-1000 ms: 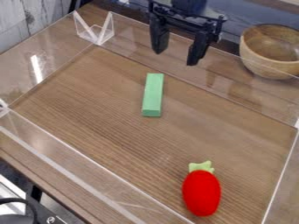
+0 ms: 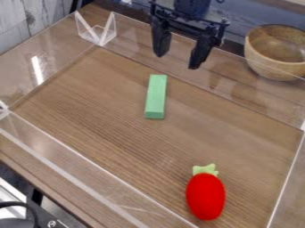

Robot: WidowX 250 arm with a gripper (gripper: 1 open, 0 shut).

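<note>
My black gripper [image 2: 181, 43] hangs at the top centre of the camera view, its two fingers spread apart with nothing between them. On the wooden surface below it lies a green rectangular block [image 2: 156, 96]. A red strawberry-like object [image 2: 205, 194] with a pale green top lies at the lower right, well away from the gripper.
A wooden bowl [image 2: 277, 55] stands at the top right. A white wire or plastic holder [image 2: 98, 27] is at the top left. Pale edges border the wooden surface; its middle and left are mostly clear. A black cable lies at the bottom left.
</note>
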